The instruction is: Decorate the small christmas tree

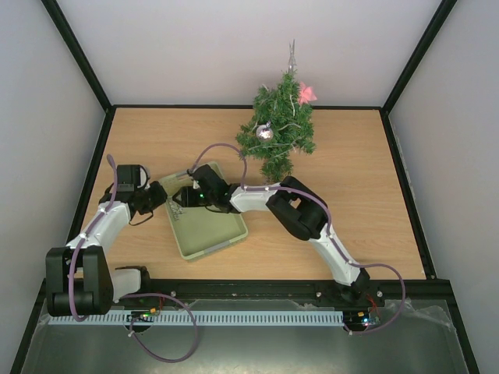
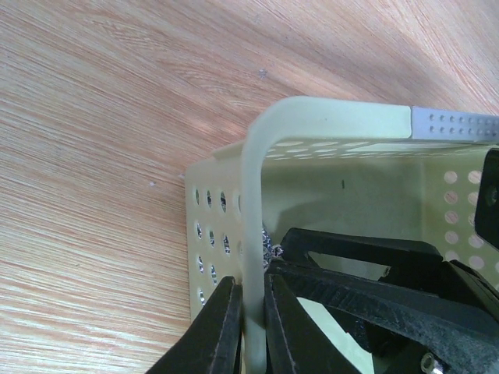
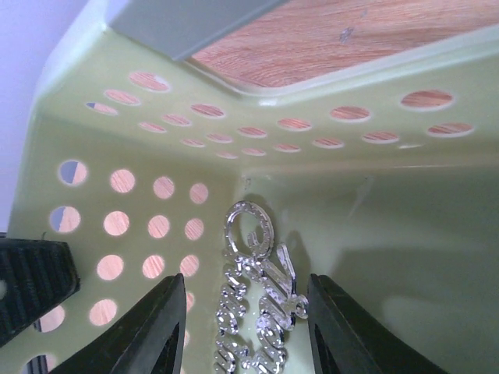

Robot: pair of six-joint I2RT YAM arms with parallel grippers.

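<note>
A silver glittery ornament (image 3: 269, 292) with a ring at one end lies on the floor of the pale green basket (image 1: 210, 251), near a perforated corner. My right gripper is partly open inside the basket, a finger on either side of the ornament, nothing clamped. On the basket's left rim, my left gripper is shut, the rim between its fingers. At the back stands the small Christmas tree (image 1: 279, 117), carrying a shiny silver ball (image 1: 265, 132), a pink star-like ornament (image 1: 306, 94) and a silver topper (image 1: 292, 58).
The right arm (image 1: 257, 200) reaches across the table to the basket, passing in front of the tree. Bare wooden table (image 1: 359, 179) lies right of the tree. Walls enclose the back and sides.
</note>
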